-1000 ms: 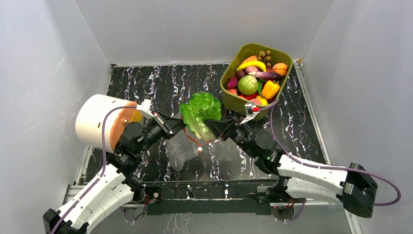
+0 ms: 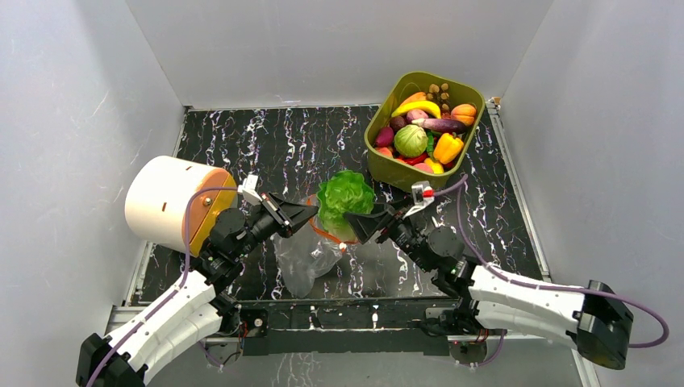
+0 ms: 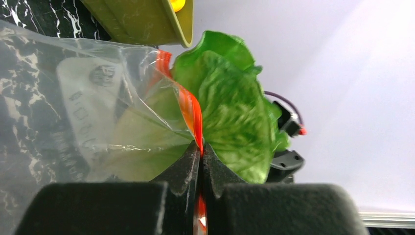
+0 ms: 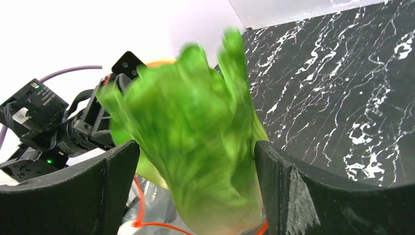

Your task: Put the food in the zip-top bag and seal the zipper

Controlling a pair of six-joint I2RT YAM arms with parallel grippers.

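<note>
A green lettuce [image 2: 345, 200] stands upright in the mouth of the clear zip bag [image 2: 305, 262]. Through the plastic in the left wrist view, its pale lower part shows inside the bag, while the leafy top sticks out above the orange zipper [image 3: 190, 105]. My left gripper is shut on this orange rim. In the right wrist view the lettuce, blurred, sits between the spread fingers of my right gripper, which is open around it. Orange rim appears on both sides of the lettuce's base there.
A green bin [image 2: 373, 165] full of fruit and vegetables stands at the back right, close behind the lettuce. To the left, behind my left arm, lies a large cream and orange cylinder [image 2: 165, 201]. The dark marbled table is clear at the back left.
My right gripper let go of the green lettuce while its leafy top was still sticking out of the bag. The lettuce has shifted toward the table's front and sits lower against the right gripper's fingers. Both grippers and the bag's rim have drifted slightly to the right over the last second.
</note>
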